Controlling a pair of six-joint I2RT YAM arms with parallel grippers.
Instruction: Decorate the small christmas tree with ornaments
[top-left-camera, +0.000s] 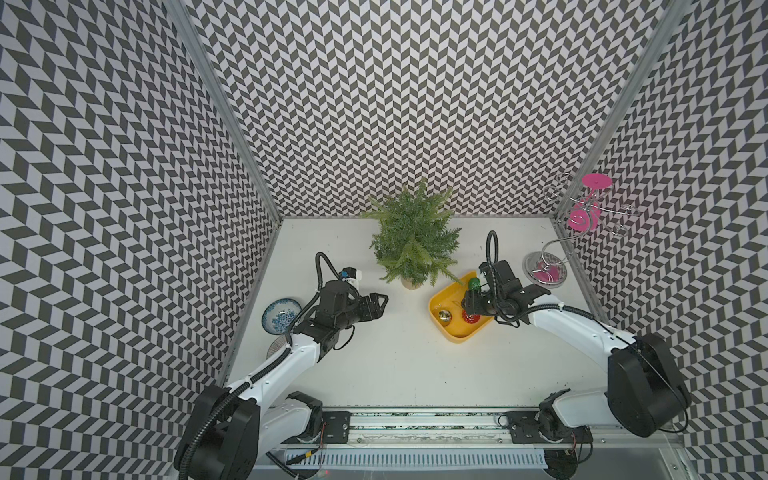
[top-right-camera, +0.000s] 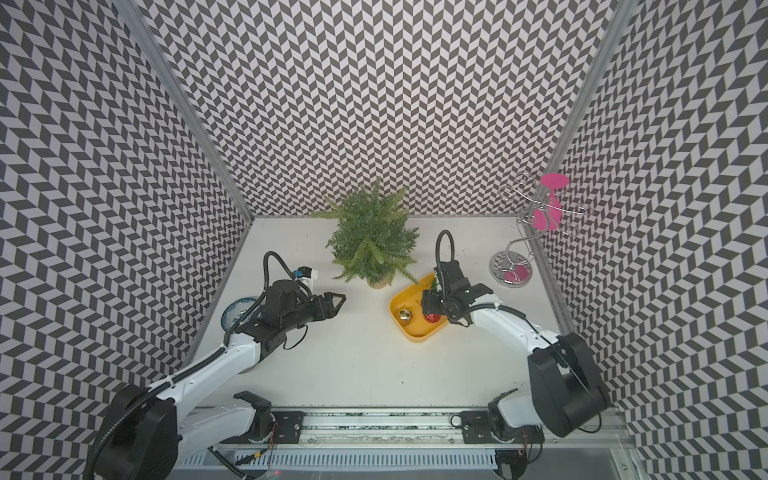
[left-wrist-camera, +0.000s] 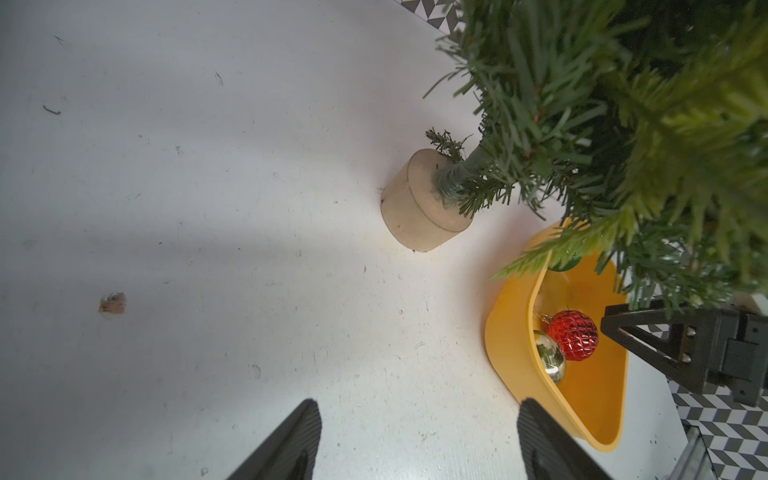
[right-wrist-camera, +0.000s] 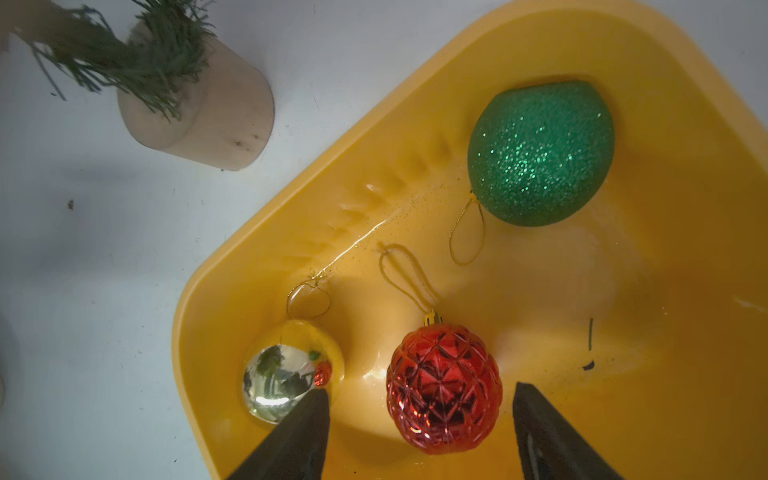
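Note:
A small green tree (top-left-camera: 412, 236) stands at the back middle on a pale base (left-wrist-camera: 424, 204). Right-front of it, a yellow tray (top-right-camera: 408, 328) holds a red ornament (right-wrist-camera: 444, 388), a gold ornament (right-wrist-camera: 284, 376) and a green glitter ornament (right-wrist-camera: 540, 152), each with a loop. My right gripper is open above the tray, its fingers on either side of the red ornament's lower part as seen from above; contact cannot be told. My left gripper is open over bare table at the tree's front left, nothing between its fingers.
A pink-and-chrome stand (top-left-camera: 590, 200) is at the back right. A blue patterned dish (top-left-camera: 280, 316) lies at the left, with another partly hidden beside it. The table between left gripper and tray is clear.

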